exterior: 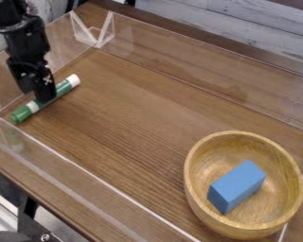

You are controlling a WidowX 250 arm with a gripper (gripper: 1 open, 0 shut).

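My black gripper (38,91) hangs at the left of the view, pointing down over a green and white tube (31,106) that lies diagonally on the wooden table. The gripper's tips are at or just above the tube's middle; whether they touch it is unclear. The fingers look open, with the tube not visibly held.
A wooden bowl (197,166) with a blue block (237,186) in it stands at the front right. The middle of the table (141,104) is clear. Clear plastic pieces are along the left and top-left edges.
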